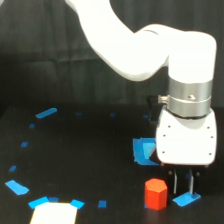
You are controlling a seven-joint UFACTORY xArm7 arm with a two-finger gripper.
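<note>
A red block (155, 194) with a six-sided outline stands on the black table, right of centre near the front. My gripper (182, 184) hangs from the white arm just to the right of the block. Its two thin fingers point down and look apart, with nothing seen between them. The block appears to be outside the fingers; whether the nearer finger touches it cannot be told.
A blue patch (144, 151) lies on the table behind the block. A blue strip (187, 199) is below the gripper, and several blue marks are scattered leftward. A pale object (54, 213) sits at the front left edge. The table's middle left is mostly clear.
</note>
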